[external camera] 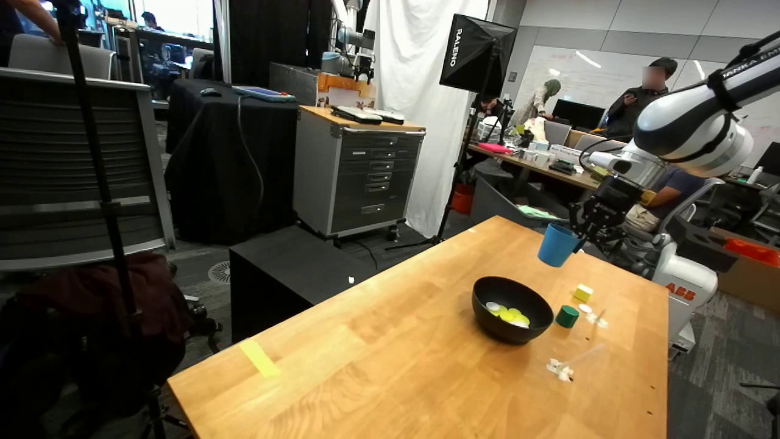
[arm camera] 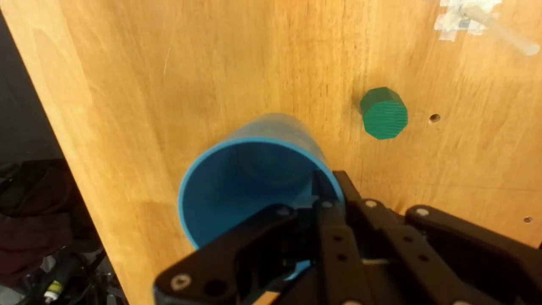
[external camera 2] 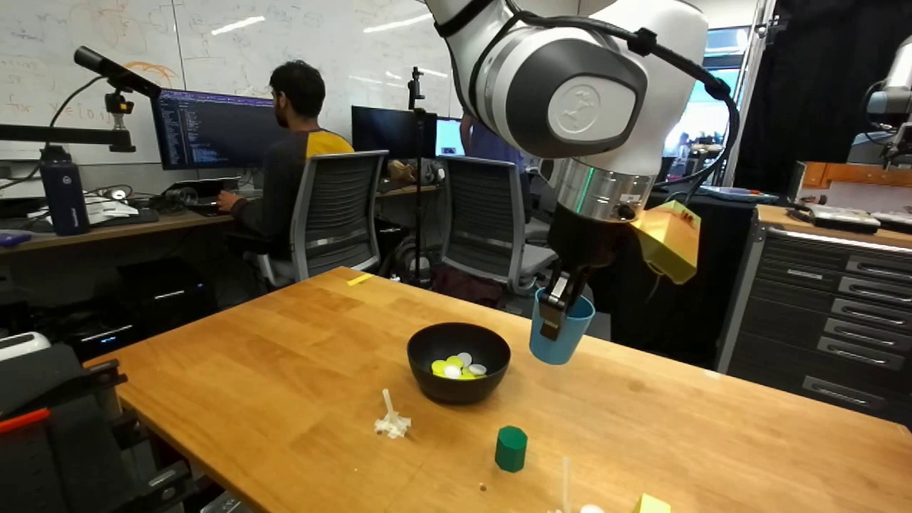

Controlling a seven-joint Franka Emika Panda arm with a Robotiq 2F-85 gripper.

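A blue cup (external camera: 557,246) hangs above the far side of the table, slightly tilted. My gripper is shut on the cup's rim, one finger inside and one outside, as the wrist view shows. Seen into from the wrist, the cup's visible interior looks empty; its lower part is hidden by the fingers. In exterior view 2 the cup (external camera 2: 561,338) is to the right of a black bowl (external camera 2: 457,389), clear of it. Yellow and white discs (external camera 2: 459,368) lie in the bowl.
A green block (external camera 2: 511,449) stands near the bowl. Beyond it are a yellow block (external camera: 582,292) and a white disc (external camera: 585,308). Thin clear sticks are taped upright to the table, one by white tape (external camera 2: 392,425). The table's left part (external camera: 351,358) is clear.
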